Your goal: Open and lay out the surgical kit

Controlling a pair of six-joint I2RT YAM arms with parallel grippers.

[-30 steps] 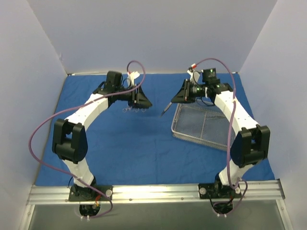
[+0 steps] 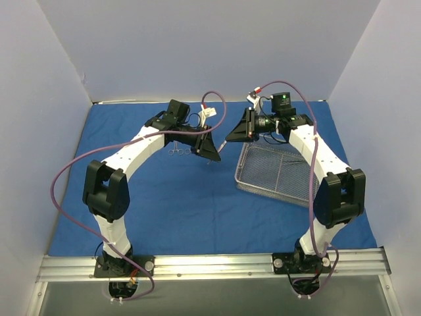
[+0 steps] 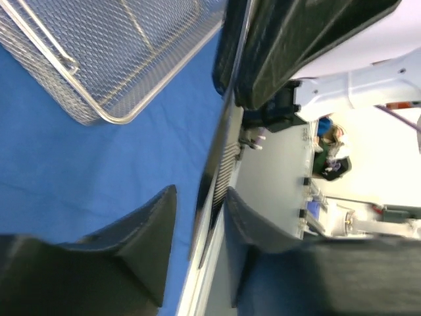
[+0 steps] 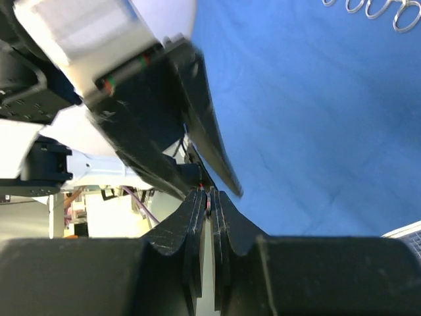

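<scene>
Metal tweezers [image 3: 222, 155] with a ridged grip hang point-down above the cloth. In the top view my right gripper [image 2: 229, 139] is shut on their upper end; its fingertips also show closed together in the right wrist view. My left gripper [image 2: 212, 157] has come to their lower part. Seen from the left wrist, its two fingers [image 3: 148, 230] stand apart on either side of the tweezers, part open. Several ring-handled instruments [image 2: 179, 151] lie on the blue cloth behind the left gripper. The wire mesh tray [image 2: 240, 172] sits on the right.
Blue cloth [image 2: 171, 217] covers the table, with wide free room at the front and left. At least one thin instrument [image 2: 293, 161] lies in the tray. Grey walls close off the back and sides. The two grippers are very near each other.
My left gripper has moved right and toward the front, up to the tweezers, from clear of them a second ago. My right gripper has shifted slightly left, keeping hold of them.
</scene>
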